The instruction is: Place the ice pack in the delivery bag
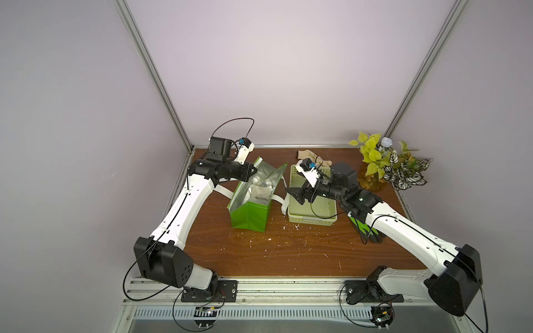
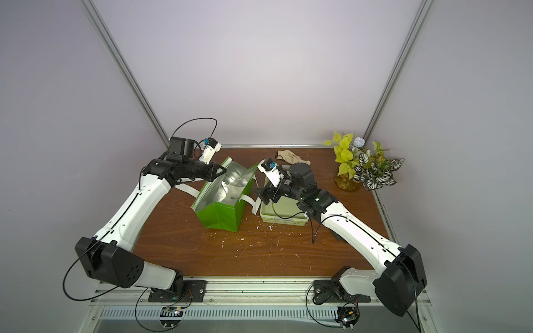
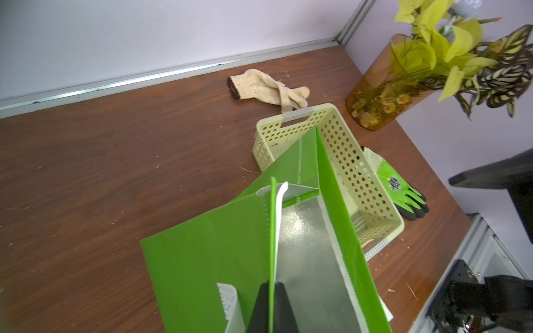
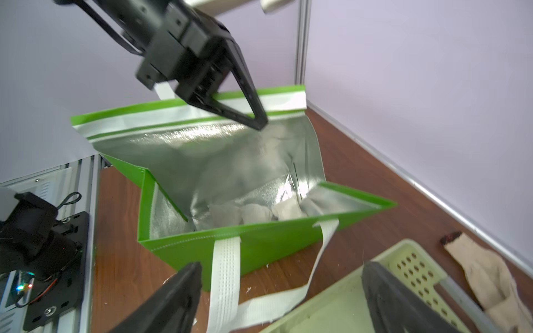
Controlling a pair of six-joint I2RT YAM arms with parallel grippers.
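Note:
The green delivery bag point(image 1: 249, 216), lined in silver, stands with its mouth open on the table, twisted at an angle. My left gripper is shut on its upper edge, the thin green rim passing between the fingers. Several pale, pack-like items point(image 4: 255, 213) lie at the bottom of the bag; whether each is an ice pack, I cannot tell. Right of the bag, my right gripper is open and empty, its blurred fingers point(image 4: 172, 299) wide apart above the basket side.
A pale yellow-green basket point(image 3: 361, 183), apparently empty, sits right of the bag. Behind it lies a cream glove point(image 3: 266, 88); a green glove point(image 3: 397, 186) and a flower vase point(image 3: 380, 83) are farther right. White straps point(image 4: 224, 277) hang off the bag. The front table is clear except for scraps.

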